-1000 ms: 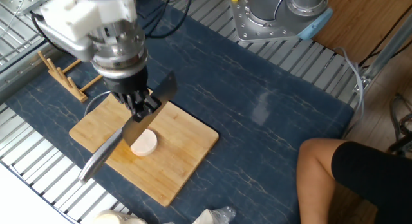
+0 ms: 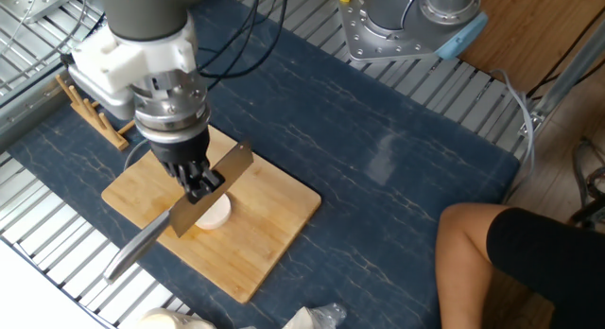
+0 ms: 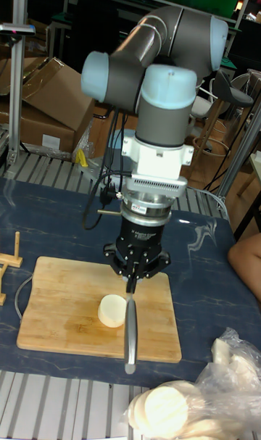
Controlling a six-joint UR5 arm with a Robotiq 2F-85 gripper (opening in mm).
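Observation:
My gripper [image 2: 202,185] is shut on a cleaver [image 2: 142,246] with a silver handle and a broad rectangular blade. In exterior view 2 the blade slants over the wooden cutting board [image 2: 265,216], with the handle reaching past the board's edge. A round pale slice [image 2: 217,214] lies on the board, partly covered by the blade in that view. From exterior view 3, the slice [image 3: 112,311] sits just left of the cleaver handle [image 3: 130,339], and the blade is seen nearly edge-on below the gripper [image 3: 133,281]. Whether blade and slice touch, I cannot tell.
A wooden rack [image 2: 99,116] stands beyond the board's left corner. At the front lies a plastic bag with pale round pieces [image 3: 166,409]. A person's arm [image 2: 465,263] rests at the right edge. The dark tabletop [image 2: 378,192] right of the board is clear.
My gripper and the cleaver have come lower toward the board and slightly left in exterior view 2. The slice and the board look to be in the same place.

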